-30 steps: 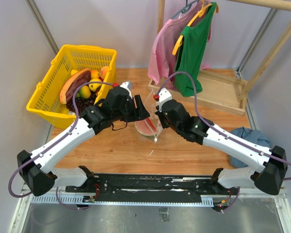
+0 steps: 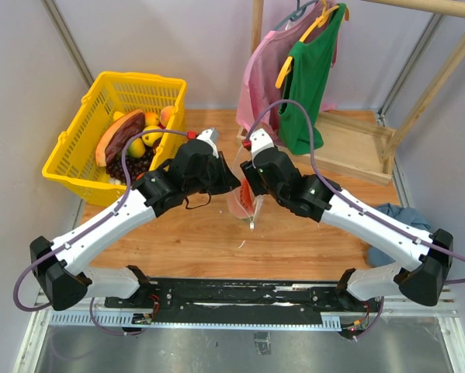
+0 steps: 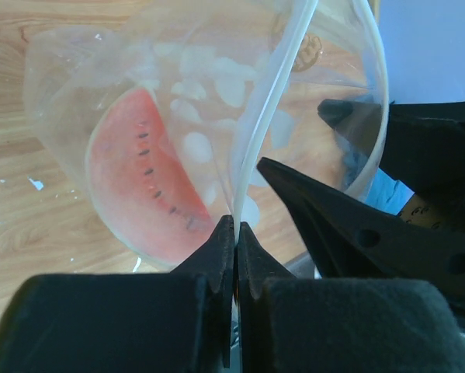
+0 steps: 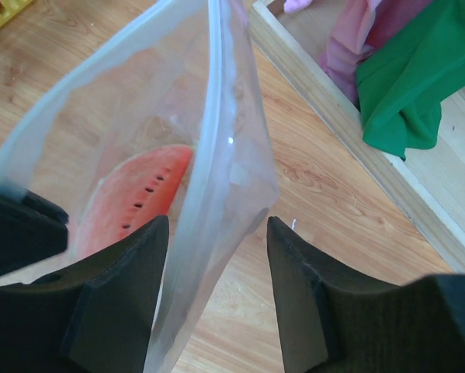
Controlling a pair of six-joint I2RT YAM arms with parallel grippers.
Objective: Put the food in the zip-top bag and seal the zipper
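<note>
The clear zip top bag [image 2: 237,203] hangs over the middle of the table with its mouth upward, and a red watermelon slice [image 3: 147,171] lies inside it. My left gripper is shut on the bag's thin rim, which runs up from its fingertips. My right gripper is open, its two fingers standing either side of the bag's other edge strip. In the left wrist view, the right gripper's fingers [image 3: 333,217] reach close to the left fingertips. From above, both arms partly hide the bag.
A yellow basket [image 2: 65,167] of fruit stands at the back left. Pink and green clothes [image 2: 306,93] hang over a wooden tray [image 2: 348,148] at the back right. Blue cloth [image 2: 387,225] lies at the right. The front table is clear.
The right gripper has moved left, close beside the left one, and now stands open. The bag has shifted slightly rightward.
</note>
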